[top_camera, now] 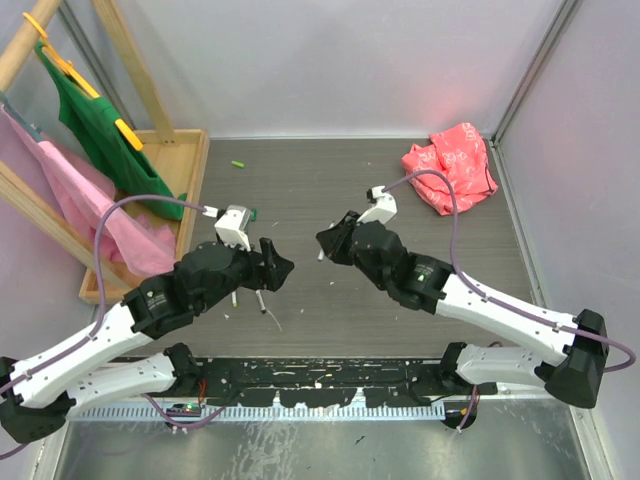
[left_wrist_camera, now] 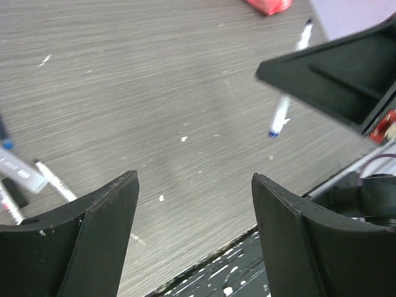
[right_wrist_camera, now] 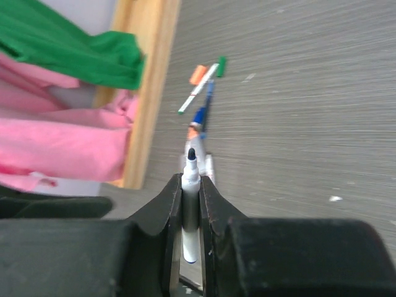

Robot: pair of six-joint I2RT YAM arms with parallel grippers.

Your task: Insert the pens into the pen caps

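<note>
My right gripper is shut on a white pen (right_wrist_camera: 190, 179), which stands lengthwise between its fingers. The pen's dark, bare tip points up in the right wrist view, and its lower end is blue. In the left wrist view the same pen (left_wrist_camera: 281, 114) pokes out on both sides of the right gripper's fingers (left_wrist_camera: 322, 68). My left gripper is open with only bare table seen between its fingertips, apart from the right gripper. An orange cap (right_wrist_camera: 198, 75) and a green cap (right_wrist_camera: 221, 66) lie by the wooden rack.
Loose pens lie left of centre, among them a green-ended pen (right_wrist_camera: 199, 88) and a white pen (left_wrist_camera: 54, 179). The wooden rack (top_camera: 202, 165) with hanging cloths borders the left. A red cloth bag (top_camera: 450, 170) lies at the back right. The middle table is clear.
</note>
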